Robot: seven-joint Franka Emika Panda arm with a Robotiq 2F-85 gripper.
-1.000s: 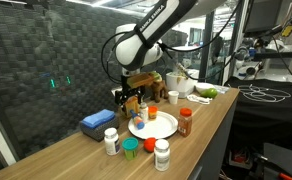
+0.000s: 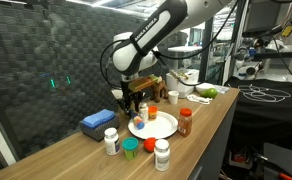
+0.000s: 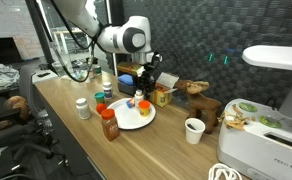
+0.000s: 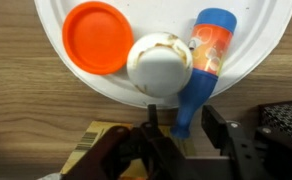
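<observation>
A blue cylindrical item with an orange label (image 4: 208, 48) rests partly on the white plate (image 4: 261, 30), its narrow blue end reaching past the rim. In the wrist view my gripper stands part open, its dark fingers (image 4: 216, 130) on either side of that narrow end, with a gap visible on the left. A white round-topped container (image 4: 159, 64) and an orange cup (image 4: 96, 38) are also on the plate. Exterior view 1 has the gripper over the plate's far left edge; its fingertips are too small there to make out.
In exterior view 1, a dark grey box with a blue cloth on top lies left of the plate. Several jars, among them a green one (image 2: 131, 147) and a red one (image 2: 185, 122), stand in front. A yellow box (image 4: 91, 138) is close below the gripper in the wrist view.
Over the last second the gripper has shifted slightly toward the plate and now covers more of the yellow box behind it. The objects on the table look unmoved.
</observation>
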